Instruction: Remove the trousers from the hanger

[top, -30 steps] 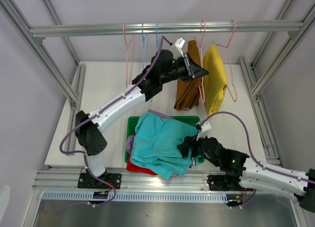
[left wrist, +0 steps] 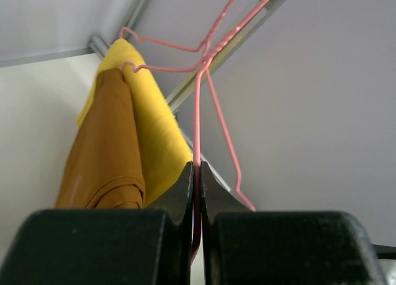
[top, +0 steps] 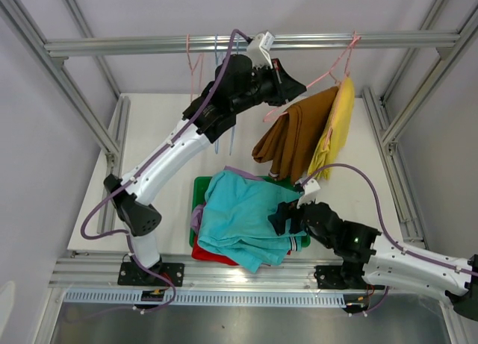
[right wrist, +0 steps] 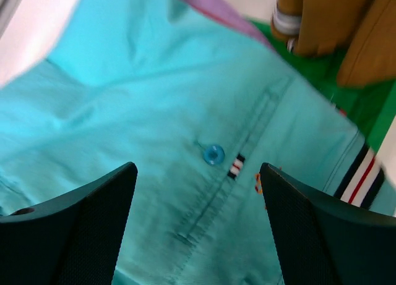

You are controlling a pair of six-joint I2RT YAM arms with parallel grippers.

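Note:
Brown trousers (top: 295, 135) hang from pink hangers beside yellow trousers (top: 336, 127) on the rail's right side; both show in the left wrist view, brown (left wrist: 102, 149) and yellow (left wrist: 154, 130). My left gripper (top: 284, 83) is up near the rail, shut on a pink hanger wire (left wrist: 197, 130) that runs between its fingertips. My right gripper (top: 287, 217) is low over a turquoise garment (top: 239, 217), open, with nothing clearly held; in the right wrist view the turquoise cloth (right wrist: 154, 112) lies beneath its fingers.
A green bin (top: 200, 191) holds the heaped garments on the white floor board. Empty pink and blue hangers hang mid-rail (top: 149, 44). Metal posts frame both sides.
My left gripper has moved up and a little left; the pink hanger at it has swung slanted and the brown trousers have swung out to the left. My right gripper has risen slightly.

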